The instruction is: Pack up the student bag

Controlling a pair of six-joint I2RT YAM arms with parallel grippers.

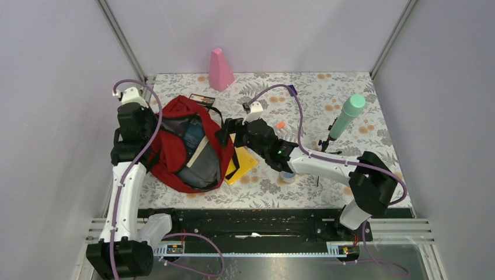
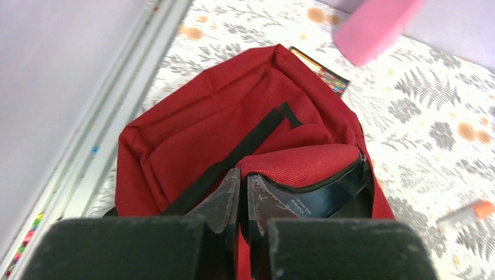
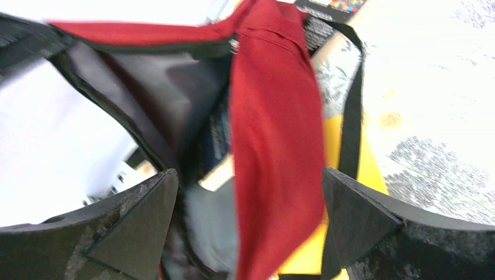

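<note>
The red backpack [image 1: 181, 108] lies on the left of the table, its mouth spread to show a grey lining with a dark blue book [image 1: 193, 135] and a pale edge inside. My left gripper is shut on the bag's dark-trimmed opening edge, pulling the red fabric into a peak. Over the bag's right rim stands my right gripper, fingers apart, with the red side panel showing between its fingers and no grip on it. Partly beneath the bag's right side is a yellow folder [image 1: 247, 163].
A pink tapered case [image 1: 220, 73] stands at the back, near a dark colour-printed box [image 1: 202, 100]. An orange-capped item [image 1: 281, 125] and a clear cup [image 1: 288, 177] lie mid-table. A mint-green cylinder [image 1: 348, 114] stands at right; the area around it is mostly clear.
</note>
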